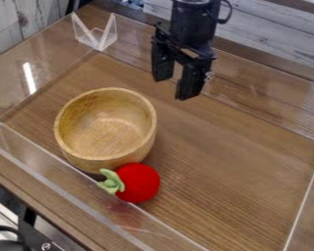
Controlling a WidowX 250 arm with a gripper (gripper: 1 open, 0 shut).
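Observation:
My black gripper (180, 71) hangs over the back middle of the wooden tray, its fingers pointing down; how far apart they stand is hard to make out. Below it to the left is a tan bowl (105, 125), empty. A red plush object (136, 184) with a green top, like a tomato or strawberry, lies in front of the bowl, near the front left.
The tray's wooden floor (238, 167) is clear on the right and at the back left. Low walls edge the tray, with clear plastic brackets (97, 29) at the back left corner and along the left side.

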